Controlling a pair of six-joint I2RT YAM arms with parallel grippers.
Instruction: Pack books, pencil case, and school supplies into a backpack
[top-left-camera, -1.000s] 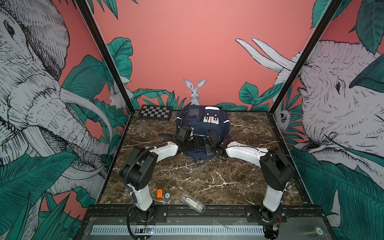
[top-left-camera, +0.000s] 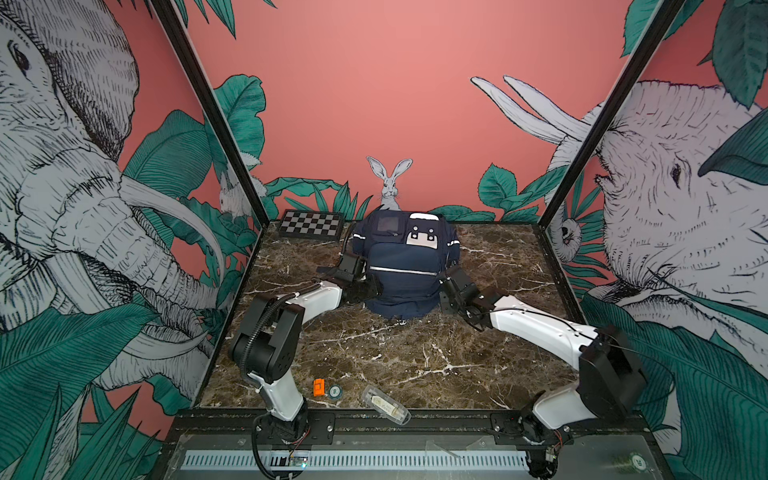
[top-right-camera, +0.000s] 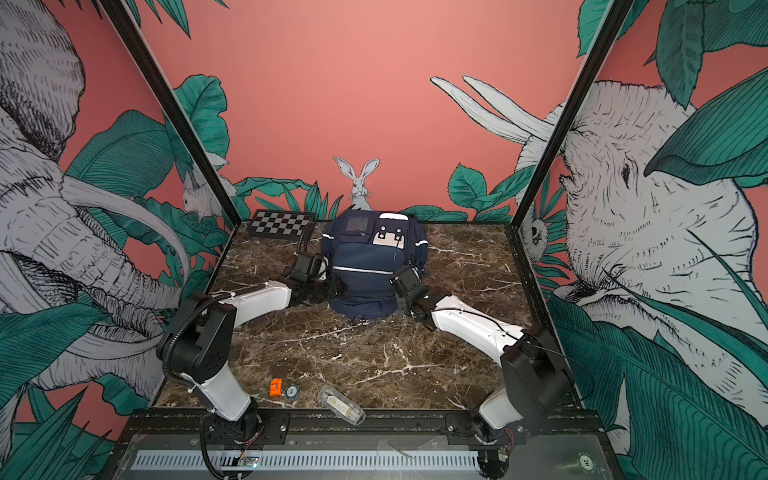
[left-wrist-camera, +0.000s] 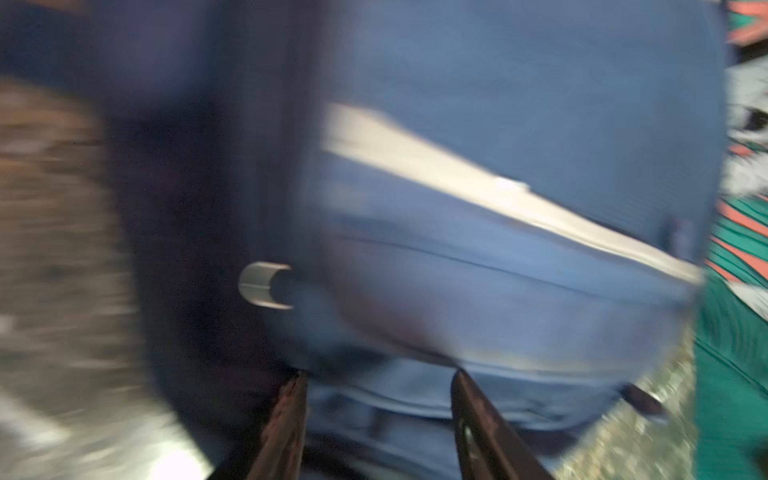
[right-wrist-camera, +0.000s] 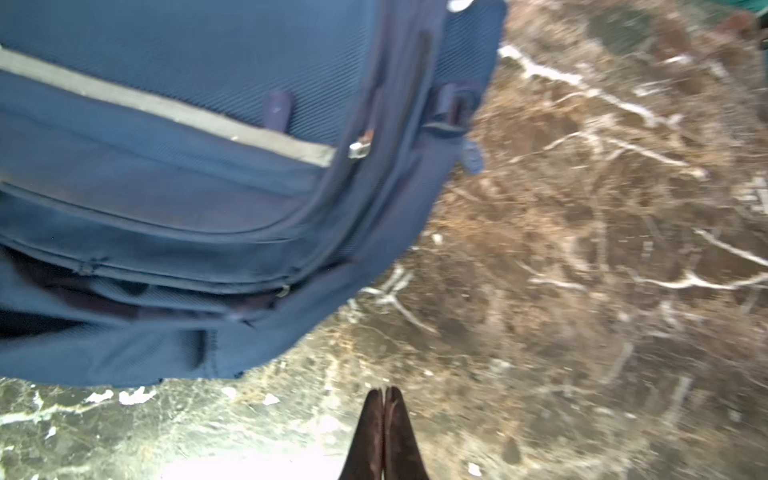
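The navy backpack (top-left-camera: 404, 252) lies on the marble table with its bottom end towards the front. In the right wrist view, its curved zip seam runs round the lower corner, and a small metal zipper piece (right-wrist-camera: 284, 291) shows on it. My right gripper is shut with nothing between its fingertips, over bare marble just off the bag's lower right corner. That zipper piece is clear of its fingers. On the bag's left side, my left gripper stands open; blue fabric appears behind the gap. The left wrist view is blurred.
A checkered board (top-left-camera: 311, 225) lies at the back left. Along the front edge are an orange item (top-left-camera: 319, 387), a small round item (top-left-camera: 335, 392) and a clear case (top-left-camera: 386, 405). Bare marble surrounds the bag at the front and right.
My right gripper closed its fingers at the navy backpack but didn't catch hold of any part of it. My right gripper has moved right, off the bag's lower front. The left gripper has drawn back to the left. The backpack stays in place.
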